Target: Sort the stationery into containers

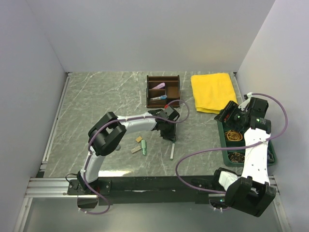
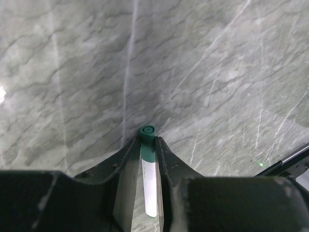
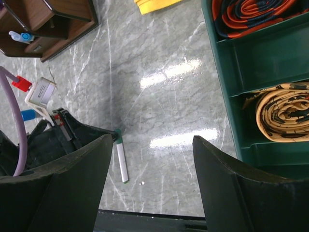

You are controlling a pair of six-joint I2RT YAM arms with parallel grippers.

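Observation:
A slim white marker with green ends (image 1: pixel 172 151) (image 2: pixel 149 186) (image 3: pixel 121 159) lies on the marble table. My left gripper (image 1: pixel 172 136) is low over its top end, fingertips either side of the green end, part closed; whether they grip it I cannot tell. In the top view, a light green item (image 1: pixel 144 148), a beige block (image 1: pixel 136 149) and a small tan block (image 1: pixel 139 139) lie left of it. A wooden organizer (image 1: pixel 171 87) holds pink and blue items. My right gripper (image 1: pixel 229 112) hangs open and empty near the green bin.
The green bin (image 1: pixel 224 154) (image 3: pixel 221 72) with coiled cords stands at the right. A folded yellow cloth (image 1: pixel 212 92) lies at the back right. The table's back left is clear.

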